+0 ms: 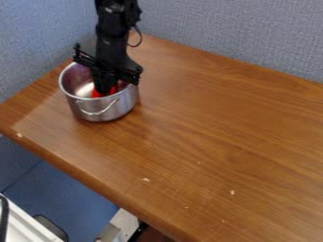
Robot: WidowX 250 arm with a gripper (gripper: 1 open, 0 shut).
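Note:
A silver metal pot (97,106) with a wire handle stands on the wooden table at its left side. Inside it lies a red object (112,92), mostly hidden behind my arm. My black gripper (104,81) reaches down into the pot over the red object. Its fingertips are hard to make out, so whether it holds anything cannot be seen.
The wooden table (221,142) is bare to the right and front of the pot. Grey-blue padded walls (237,38) stand behind and to the left. The table's front-left edge drops to a blue floor.

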